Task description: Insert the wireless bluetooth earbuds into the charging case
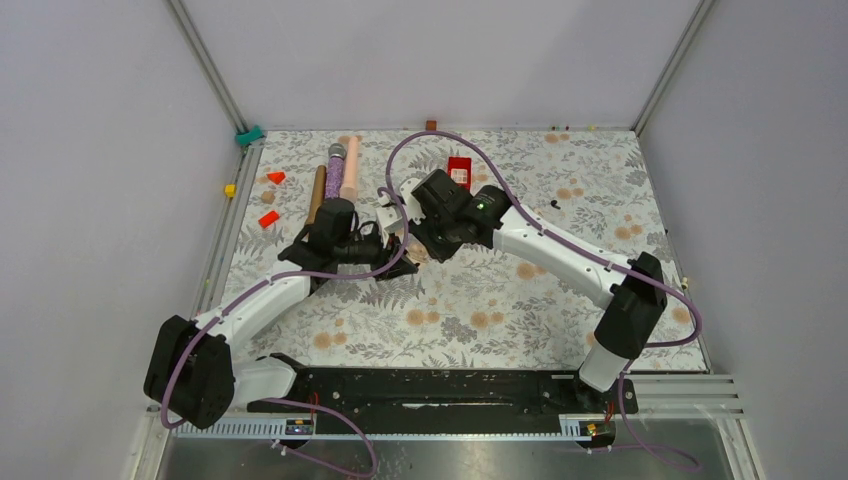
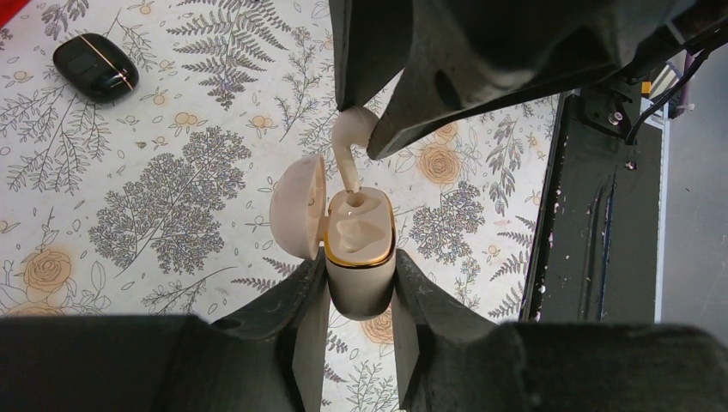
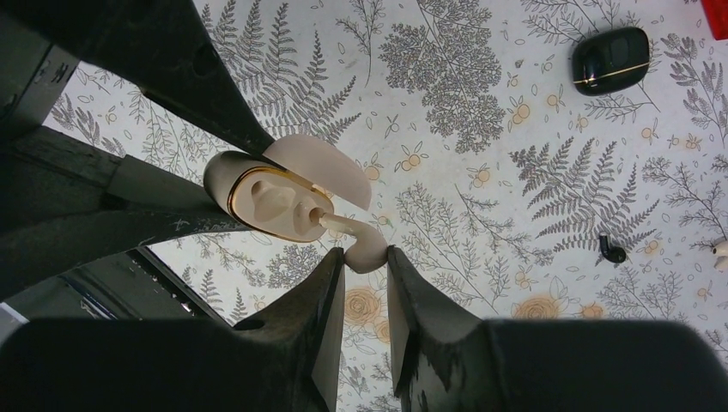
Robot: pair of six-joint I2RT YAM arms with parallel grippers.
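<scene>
A beige charging case [image 2: 359, 283] with gold trim and its lid [image 2: 292, 206] swung open is held upright by my left gripper, shut on it. My right gripper is shut on a beige earbud [image 3: 365, 247] by its head; the stem's tip is at one of the case's wells, at or just inside the opening. Both grippers meet over the middle of the table in the top view, largely hidden by the arms.
A black case [image 3: 610, 60] and a small black earbud [image 3: 611, 251] lie on the patterned table. A red object [image 1: 460, 168] lies at the back, rods and a purple microphone [image 1: 335, 175] at the back left. The front middle is clear.
</scene>
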